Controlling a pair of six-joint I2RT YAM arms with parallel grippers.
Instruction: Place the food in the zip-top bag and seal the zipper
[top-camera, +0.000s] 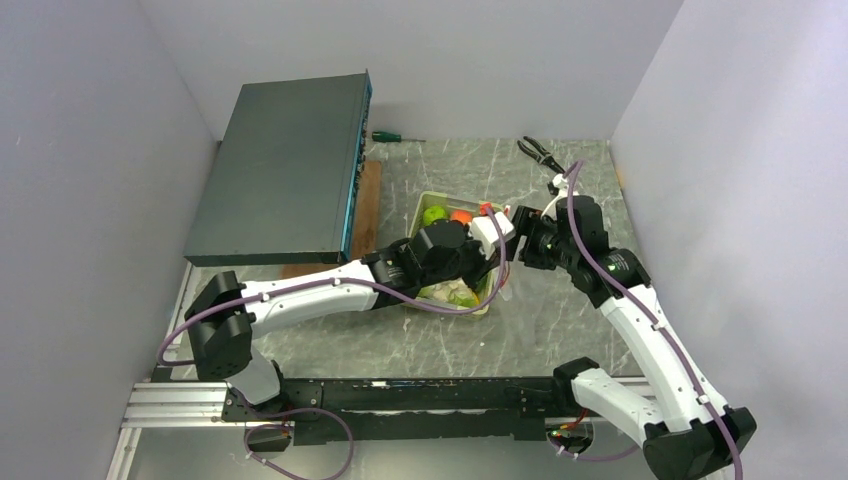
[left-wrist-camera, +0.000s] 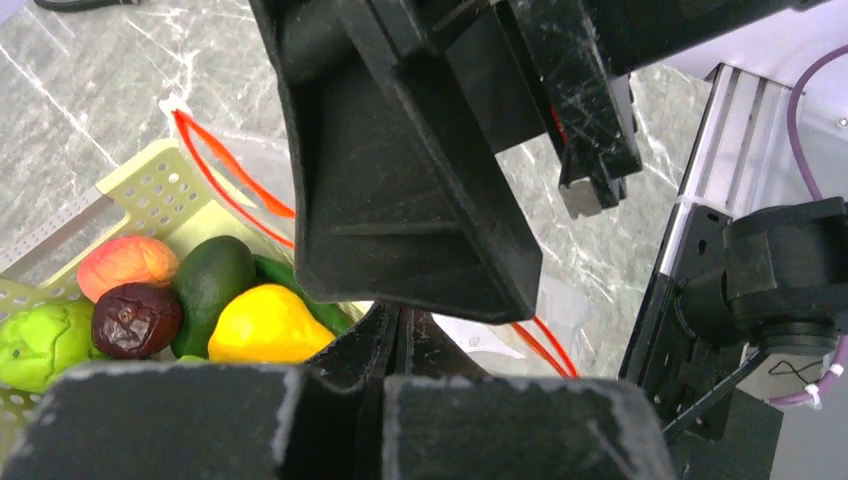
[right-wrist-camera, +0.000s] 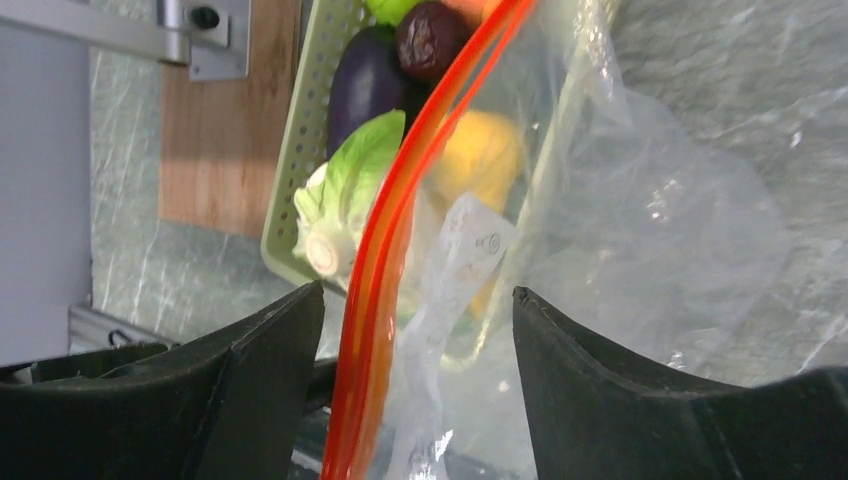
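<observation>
A green plastic basket (top-camera: 425, 205) holds food: peach (left-wrist-camera: 125, 262), avocado (left-wrist-camera: 210, 280), yellow pear (left-wrist-camera: 255, 330), eggplant (right-wrist-camera: 365, 85), lettuce (right-wrist-camera: 355, 170) and more. A clear zip bag (right-wrist-camera: 660, 230) with a red-orange zipper (right-wrist-camera: 380, 270) hangs over the basket's right side. My left gripper is over the basket, shut; whether bag film is between its fingers cannot be seen. My right gripper faces it from the right, part open, with the bag's zipper passing between its fingers in the right wrist view.
A dark metal case (top-camera: 275, 165) on a wooden board (top-camera: 365, 195) fills the left. A screwdriver (top-camera: 388, 136) and pliers (top-camera: 540, 153) lie at the back. Bare countertop (top-camera: 380, 345) is in front; walls enclose the sides and back.
</observation>
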